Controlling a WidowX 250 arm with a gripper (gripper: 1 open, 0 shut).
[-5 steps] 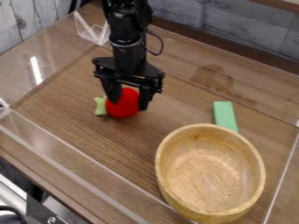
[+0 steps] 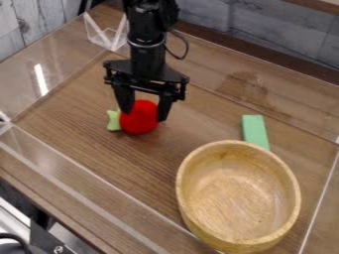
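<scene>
My black gripper (image 2: 146,94) hangs from the top centre, its two fingers spread either side of a red round object (image 2: 142,120) on the wooden table (image 2: 79,179). Whether the fingertips touch it I cannot tell. A small pale green piece (image 2: 114,120) sticks out from the red object's left side.
A wooden bowl (image 2: 236,198) sits at the lower right. A green block (image 2: 255,132) lies at the right, above the bowl. A clear, see-through container stands at the table's upper left.
The gripper has risen slightly, uncovering more of the red object, and its fingers look a little wider apart. The red object stays in about the same place.
</scene>
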